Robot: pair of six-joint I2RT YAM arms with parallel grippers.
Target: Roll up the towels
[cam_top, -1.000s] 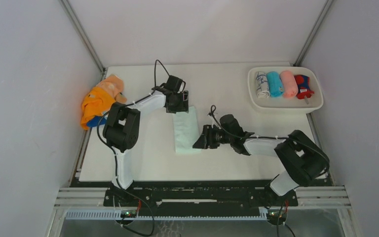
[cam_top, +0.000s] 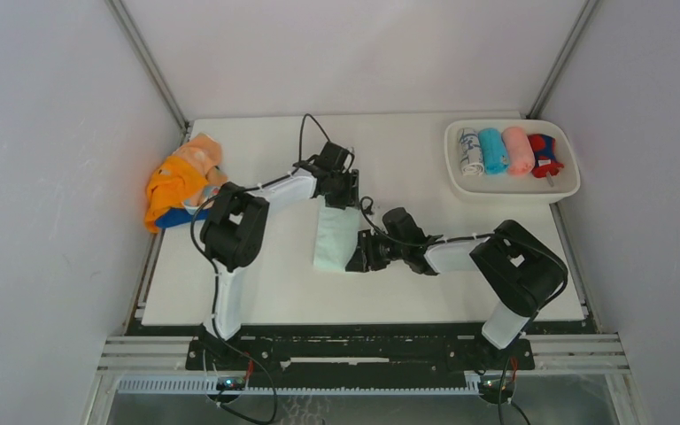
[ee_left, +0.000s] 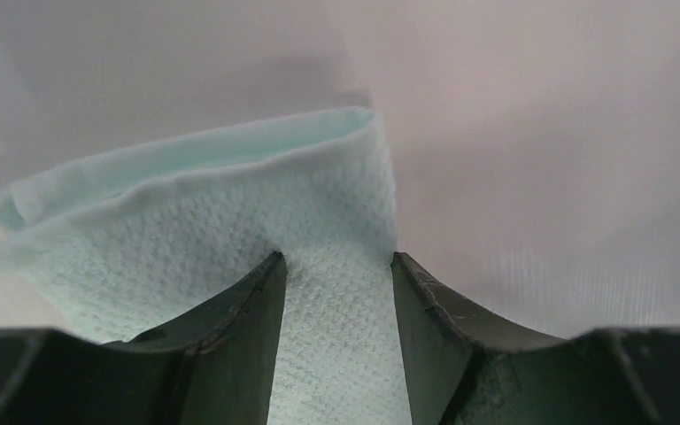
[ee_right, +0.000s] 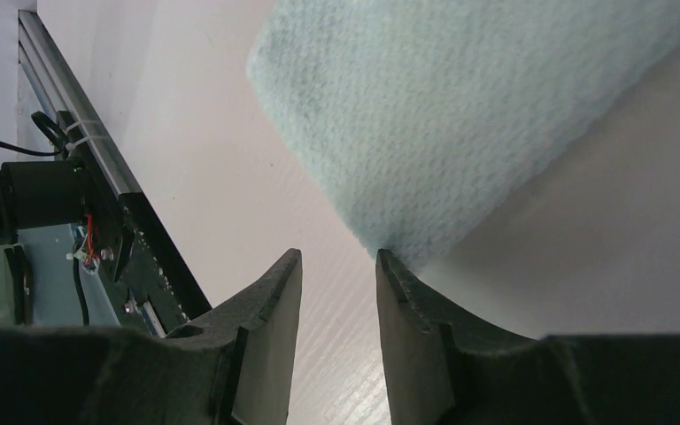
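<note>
A pale mint towel [cam_top: 334, 241] lies folded in a long upright strip at the middle of the table. At its far end is my left gripper [cam_top: 342, 200]. In the left wrist view, the towel [ee_left: 319, 221] shows between and beyond the fingers, and its far end gapes along the fold. The fingertips stand apart there; whether they grip the cloth is unclear. My right gripper [cam_top: 357, 258] is at the near right corner. In the right wrist view, the fingers [ee_right: 390, 292] are parted, with the towel's corner [ee_right: 398, 226] just past the right fingertip.
A white bin [cam_top: 518, 184] at the back right holds several rolled towels side by side. Crumpled orange and blue cloths [cam_top: 174, 188] are heaped at the left edge. The table between towel and bin is bare.
My left gripper came right and nearer, over the towel's far end. My right gripper has shifted slightly left. The towel's near end sits a touch farther back.
</note>
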